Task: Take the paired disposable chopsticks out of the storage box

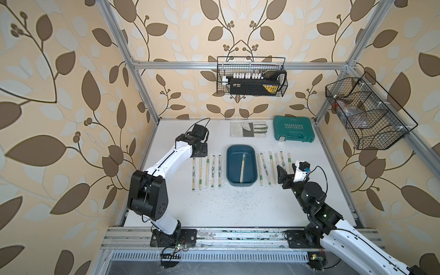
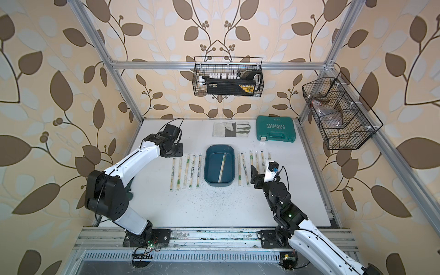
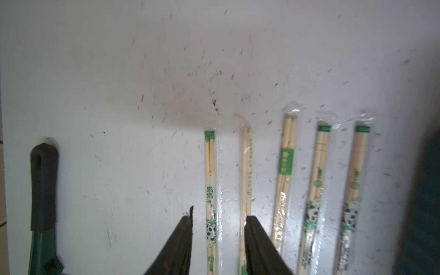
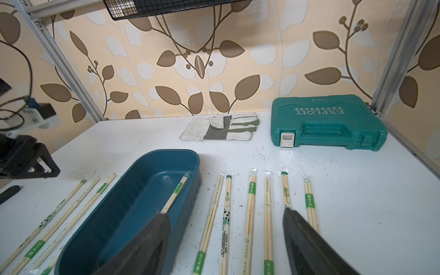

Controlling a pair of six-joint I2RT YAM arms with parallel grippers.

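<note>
One packet of paired chopsticks (image 1: 242,169) lies in the blue storage box (image 1: 233,181). Wrapped packets (image 3: 287,160) lie in rows on both sides of the box. My left gripper hangs above the left row, its fingertips apart with nothing visibly held. My right gripper is open and empty, to the right of the box, facing across the right row of packets.
A glove (image 1: 247,129) and a green case (image 1: 293,129) lie at the back. Wire baskets hang on the back and right walls. A dark-green tool (image 3: 43,192) lies left of the left row. The front middle is clear.
</note>
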